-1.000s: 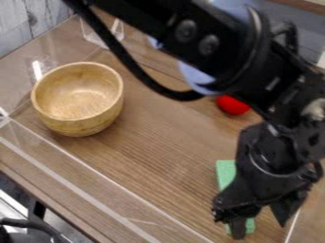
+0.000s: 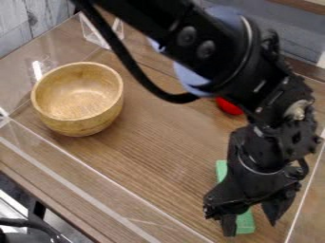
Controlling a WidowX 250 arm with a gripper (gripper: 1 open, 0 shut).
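Observation:
My black gripper (image 2: 252, 211) is low at the lower right of the camera view, its fingers open and over a green object (image 2: 222, 171) that lies flat on the wooden table (image 2: 133, 176). The gripper hides much of the green object; whether its fingers touch it I cannot tell.
A wooden bowl (image 2: 79, 121) sits at the left. A red object (image 2: 229, 105) lies behind the arm at the right. A clear container (image 2: 99, 28) stands at the back left. The table's middle is clear; its near left edge has dark cables beyond.
My gripper has shifted a little left and up in the view over the green object. The bowl has not moved.

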